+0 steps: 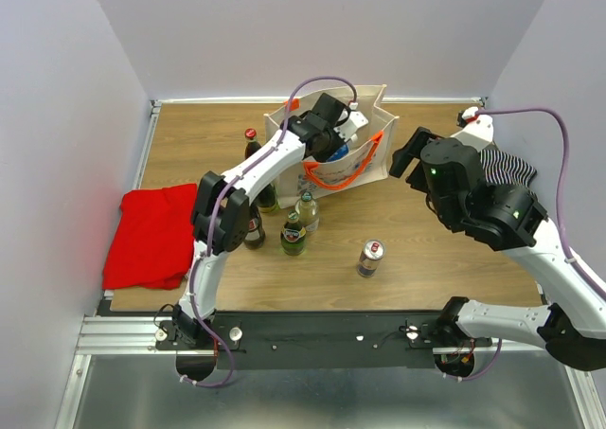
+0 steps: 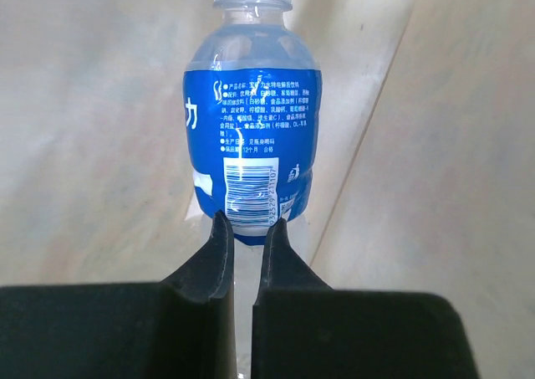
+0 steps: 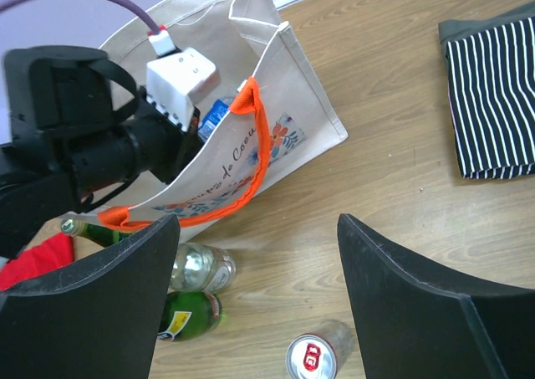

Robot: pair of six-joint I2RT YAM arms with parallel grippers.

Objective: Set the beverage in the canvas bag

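The canvas bag (image 1: 352,173) stands at the back middle, orange handle on its front. My left gripper reaches down inside it, shut on a blue-labelled bottle (image 2: 251,136) with a white cap, which the left wrist view shows against pale fabric. In the top and right wrist views the bag and wrist mostly hide the bottle. My right gripper stands open above the table's right side, nothing between its fingers, with the bag ahead of it.
A red cloth (image 1: 151,240) lies left, a striped cloth (image 1: 507,167) back right. Several bottles, among them a green one (image 1: 293,237), stand left of and before the bag. A can (image 1: 369,259) stands front middle; the table right of it is clear.
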